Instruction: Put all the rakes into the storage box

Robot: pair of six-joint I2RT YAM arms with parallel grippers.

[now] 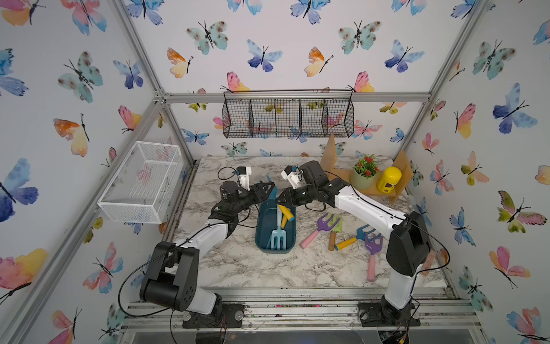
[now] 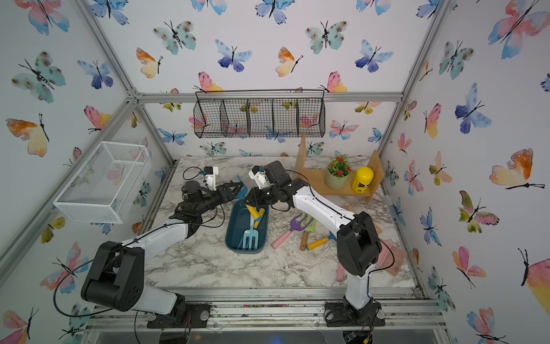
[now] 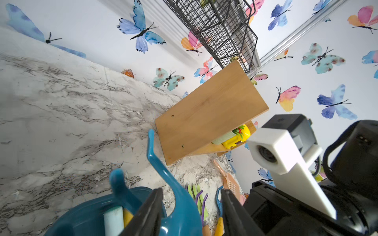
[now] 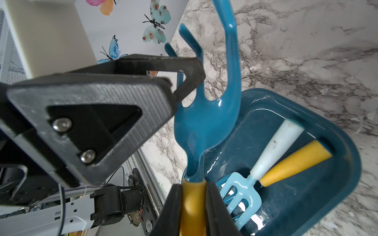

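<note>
A blue rake with a yellow handle (image 4: pixel 193 208) hangs above the back end of the dark blue storage box (image 4: pixel 346 157). My right gripper is shut on that handle. The rake's head (image 4: pixel 206 122) points to the back, tines outward. At the head, my left gripper has its fingers apart, with part of the blue head (image 3: pixel 181 222) showing between them; whether they touch it cannot be told. Inside the box lie a light-blue fork (image 1: pixel 278 238) and another yellow-handled tool (image 4: pixel 297 163).
Right of the box lie a purple fork with pink handle (image 1: pixel 325 223), a blue yellow-handled tool (image 1: pixel 346 243) and others. A wooden shelf (image 3: pixel 212 114) with plant (image 1: pixel 365 166) and yellow container (image 1: pixel 389 179) stands back right. The table left of the box is clear.
</note>
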